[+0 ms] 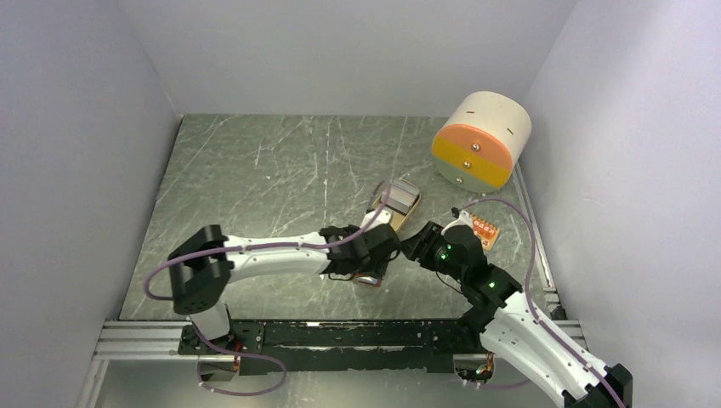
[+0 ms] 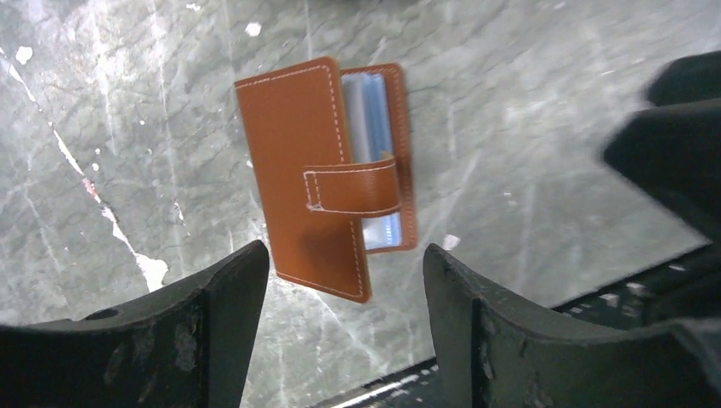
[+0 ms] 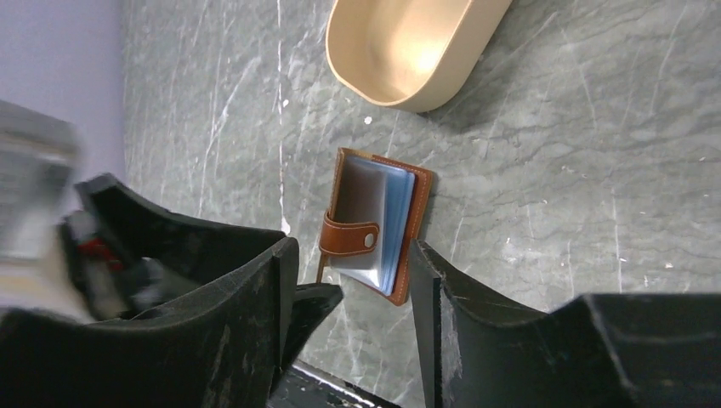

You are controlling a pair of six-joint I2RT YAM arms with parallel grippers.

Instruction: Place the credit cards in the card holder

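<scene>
The brown leather card holder (image 2: 293,170) lies partly open on the table, its strap (image 2: 353,189) across it and pale blue-white cards or sleeves (image 3: 393,223) inside. In the top view my left arm covers most of it. My left gripper is open above the holder, fingers apart and nothing gripped. To the right of the holder, my right gripper also has its fingers parted with nothing between them. Behind, a tan tray (image 3: 455,78) carries a stack of grey cards (image 1: 400,198) at its far end; its near part looks empty.
At the back right stands a rounded drawer box (image 1: 489,127) with coloured fronts. An orange patterned item (image 1: 485,230) lies beside the right arm. The two grippers are close together near the holder. Table space at the left and back (image 1: 246,170) is otherwise clear.
</scene>
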